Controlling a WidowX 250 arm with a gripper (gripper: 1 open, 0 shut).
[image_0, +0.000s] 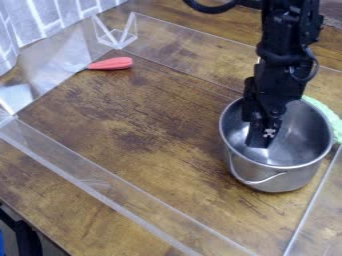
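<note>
My black gripper (263, 125) reaches down from the top right into a steel pot (274, 172) with a wire handle, which stands at the right of the wooden table. The fingertips are inside the pot near its left-middle part. I cannot tell whether the gripper is open or shut, or whether anything is between its fingers.
A red oblong object (110, 64) lies at the upper left. A green object (323, 118) sits behind the pot at the right edge. Clear plastic panels border the wooden table (120, 140), whose middle is bare.
</note>
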